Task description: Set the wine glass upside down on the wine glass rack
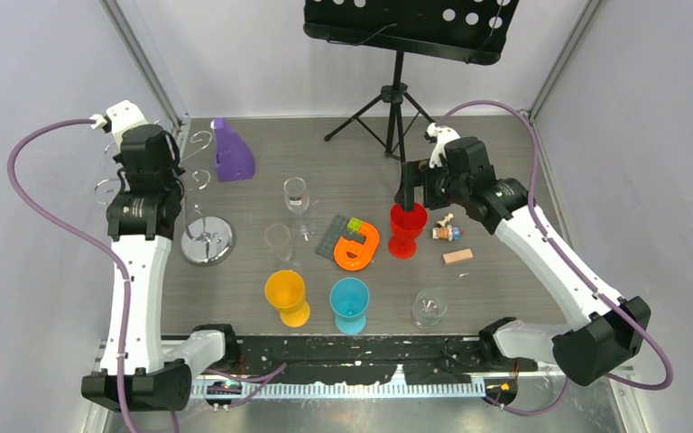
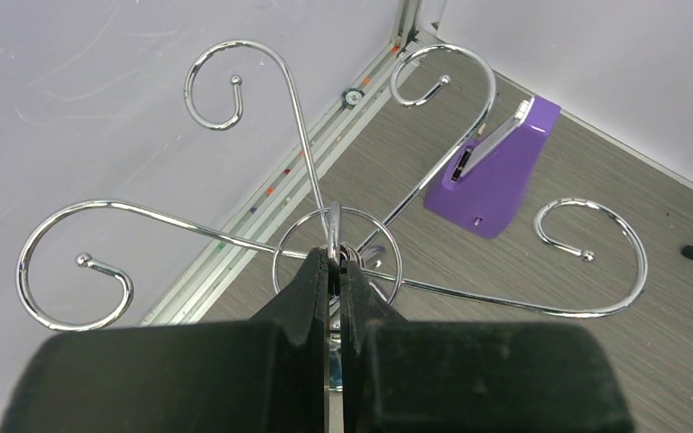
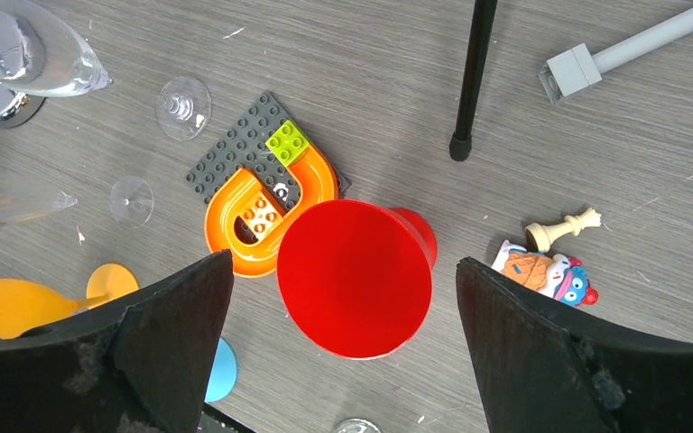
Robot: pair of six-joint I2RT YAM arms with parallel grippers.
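The silver wine glass rack (image 1: 207,240) stands at the left, its curled arms (image 2: 595,311) spread round a top loop (image 2: 384,225). My left gripper is over the rack's centre, its fingers shut on the thin metal of that loop. In the top view the left arm hides much of the rack. Its visible hooks carry no glass. A red goblet (image 1: 407,233) stands upright at mid-table. Above it, my right gripper is open, one finger on either side of the cup's rim, neither seen touching. Clear glasses (image 1: 296,195) stand left of centre.
A yellow goblet (image 1: 287,293), a blue goblet (image 1: 350,302) and another clear glass (image 1: 429,308) line the front. Toy pieces (image 1: 354,251) lie mid-table. A purple metronome (image 1: 232,153) is near the rack; a black music stand (image 1: 395,95) rises behind.
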